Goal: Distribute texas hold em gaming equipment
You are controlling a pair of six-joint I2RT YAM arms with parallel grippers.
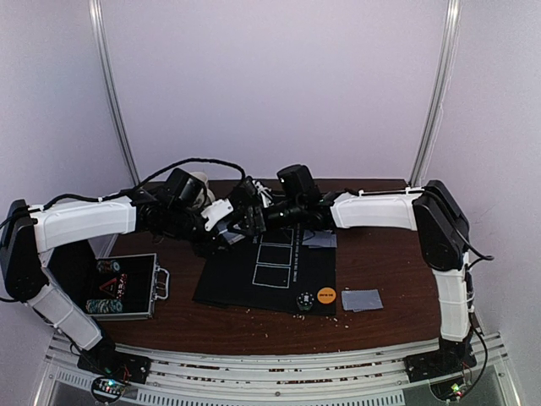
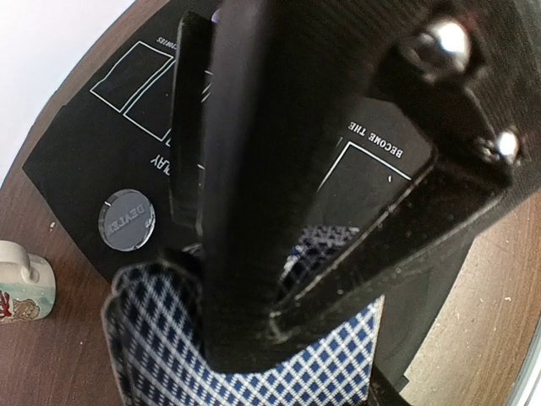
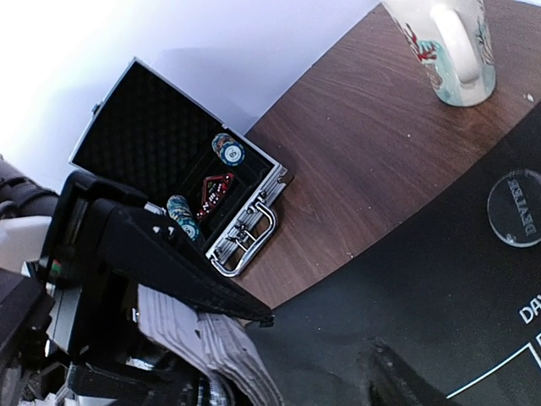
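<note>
A blue-checked deck of cards [image 2: 245, 364] is in my left gripper [image 1: 224, 228], held over the black mat [image 1: 237, 279]. My right gripper [image 1: 245, 222] is close to it, its dark fingers crossing the deck in the left wrist view; the right wrist view shows the cards' fanned edges [image 3: 203, 338] beside the left gripper's fingers. The right finger looks partly open; whether it touches the cards is unclear. Dealt cards [image 1: 319, 240] lie at the mat's right, more cards [image 1: 362, 299] on the table, with an orange disc [image 1: 326, 295] and a chip [image 1: 305, 300] at the near corner.
An open case [image 1: 118, 292] with chips and dice sits at the left. A mug [image 3: 461, 76] stands at the back beside the mat, near a clear dealer disc [image 3: 513, 207]. The wood table right of the mat is mostly free.
</note>
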